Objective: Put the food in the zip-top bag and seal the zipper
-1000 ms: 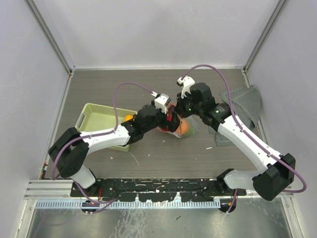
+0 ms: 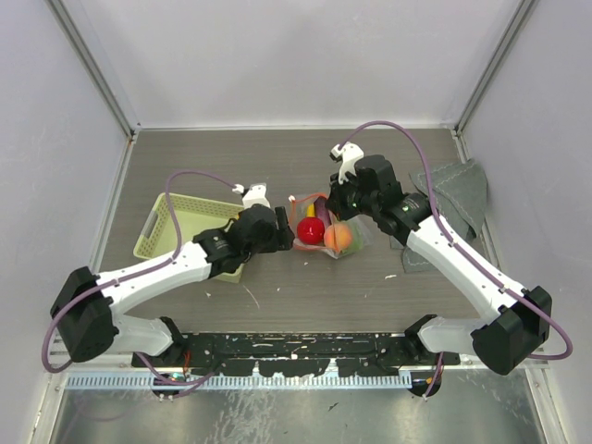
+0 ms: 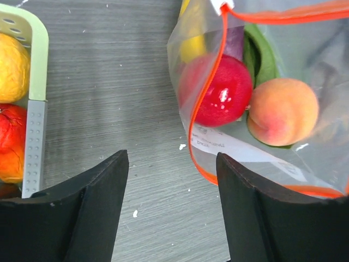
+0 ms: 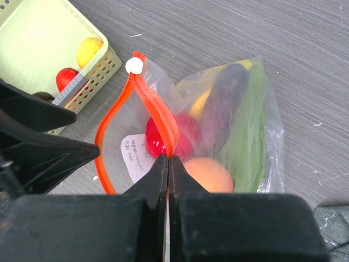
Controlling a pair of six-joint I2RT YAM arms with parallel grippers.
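Observation:
The clear zip bag (image 4: 218,76) with its orange-red zipper (image 4: 155,106) and white slider (image 4: 134,65) lies on the table, its mouth gaping toward the left. Inside it are a red ball-like food (image 3: 223,91), a peach (image 3: 284,111), a purple eggplant (image 4: 222,109), something green (image 4: 251,147) and something yellow. My right gripper is shut on the bag's rim. Just left of the bag's mouth, my left gripper stands open, with bare table visible between its fingers and its right fingertip close to the orange edge.
A pale green basket (image 2: 185,217) stands to the left, holding a yellow food (image 4: 89,52), a red one (image 4: 65,79) and a dark one (image 4: 43,96). Grey cloth (image 2: 460,194) lies at the right. Open table lies in front of the bag.
My left gripper has drawn back leftward out of the bag's mouth, uncovering the red food inside. The right arm and the bag's held rim look unmoved.

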